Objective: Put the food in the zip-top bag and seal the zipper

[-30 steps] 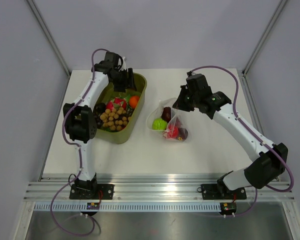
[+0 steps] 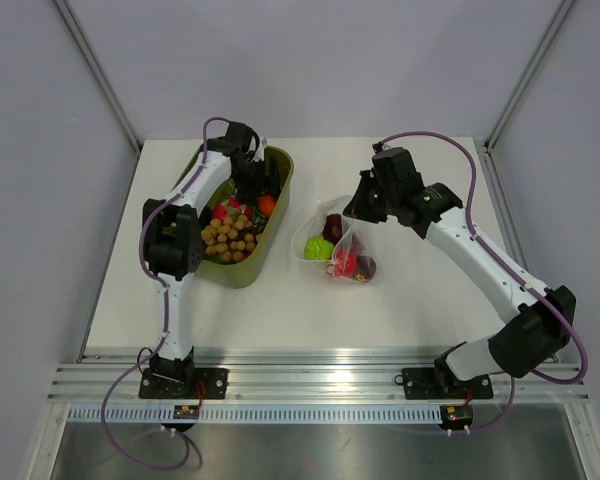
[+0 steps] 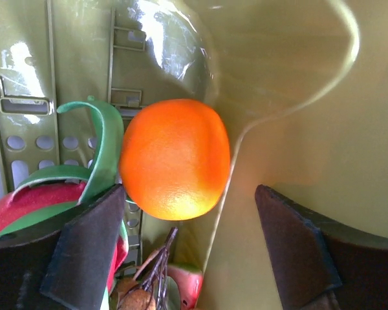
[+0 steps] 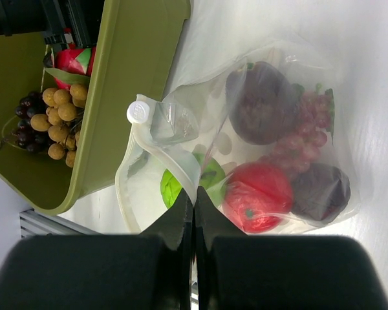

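Note:
My left gripper is down inside the olive bin, open around an orange, which lies just beyond its two fingers against the bin wall. My right gripper is shut on the white rim of the zip top bag. The clear bag holds a green fruit, a red fruit, dark round produce and red grapes.
The olive bin on the left also holds longans, dark grapes and red produce with green leaves. The white table is clear in front of the bag.
My left gripper has moved down the bin toward the front and right, lowering to the orange. The right arm and the bag have not moved.

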